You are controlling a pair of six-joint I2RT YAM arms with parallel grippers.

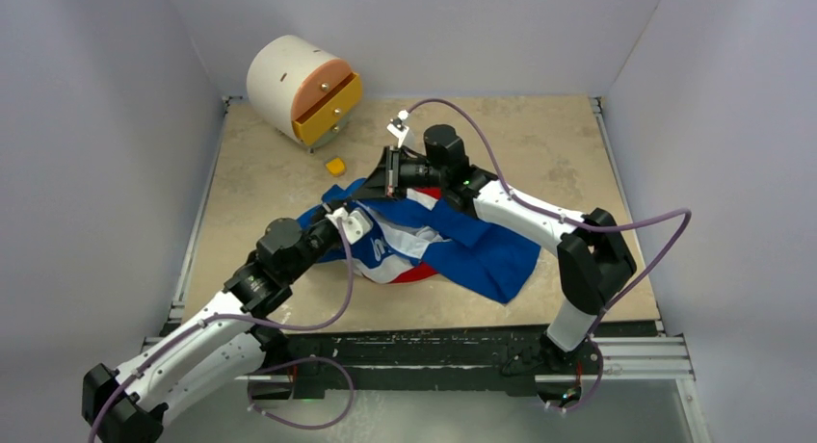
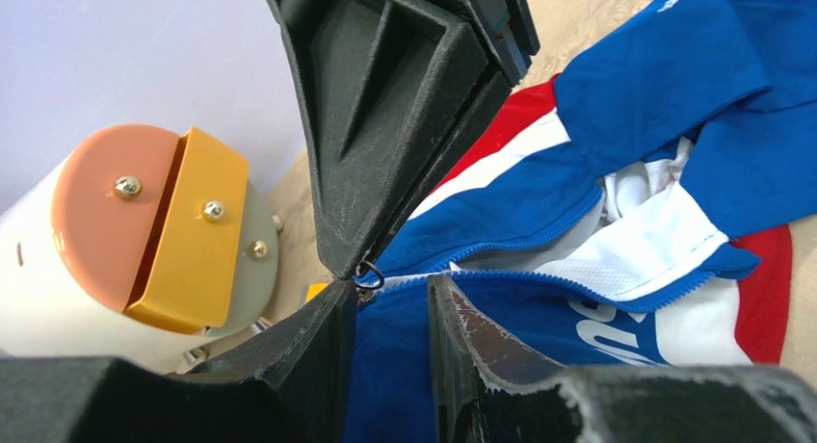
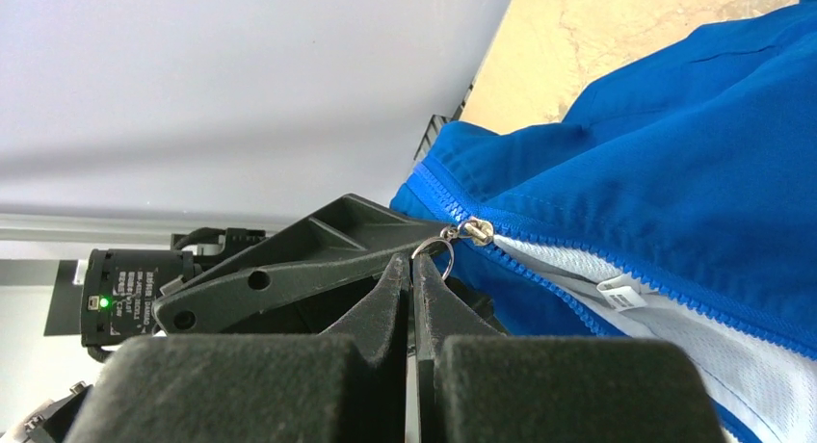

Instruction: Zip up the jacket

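Observation:
The blue jacket, with white and red panels, lies spread on the table with its front partly open. In the right wrist view the metal zipper slider sits where the blue teeth meet, and a thin pull ring hangs from it. My right gripper is shut, with the pull ring pinched at its tips. Close in front of it, my left gripper stands part open, its fingers on either side of the pull ring near the zipper's closed end. No contact with the cloth can be made out.
A barrel-shaped cabinet with a yellow drawer stands at the back left. Near it lies a small yellow block. Both grippers are crowded together over the jacket's left end; the table's right side is bare.

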